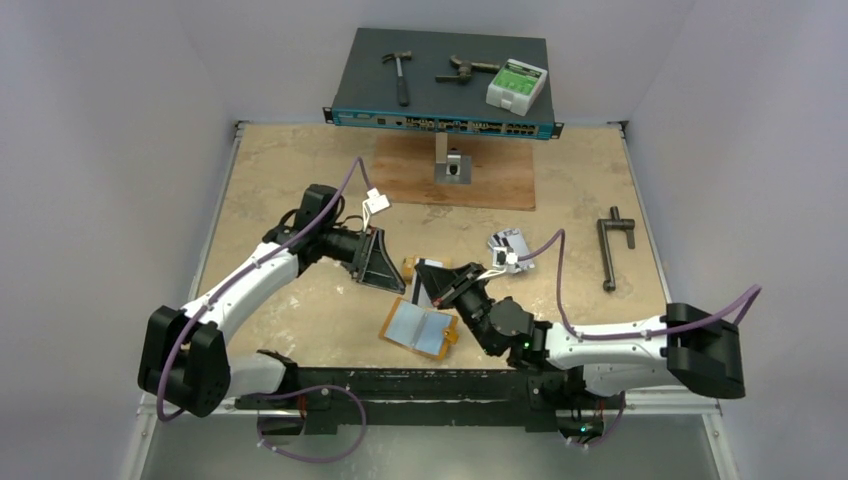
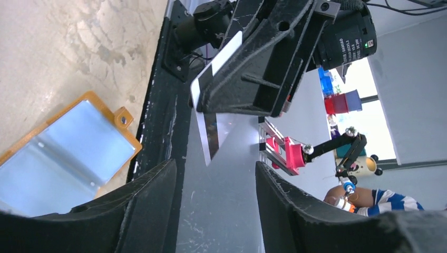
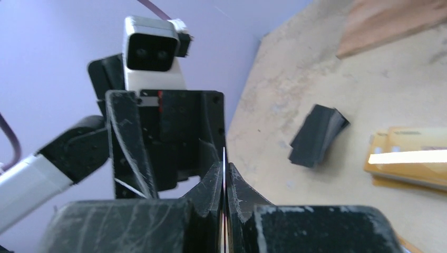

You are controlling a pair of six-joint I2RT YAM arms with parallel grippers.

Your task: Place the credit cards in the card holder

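Note:
My right gripper is shut on a thin card, which shows edge-on between the fingers in its own wrist view. The left wrist view shows the card (image 2: 206, 129), white with a dark stripe, jutting from that gripper. An opened orange card holder (image 1: 420, 328) with pale inner pockets lies near the table's front edge, below both grippers; its tab (image 2: 124, 118) shows in the left wrist view. My left gripper hangs left of the card with its fingers apart and nothing between them. A fan of pale cards (image 1: 510, 250) lies to the right.
A second orange holder (image 3: 408, 155) lies behind the opened one, partly hidden in the top view. Dark flat cards (image 3: 318, 136) rest on the table beyond. A black metal tool (image 1: 608, 250) lies far right. Between the arms the space is narrow.

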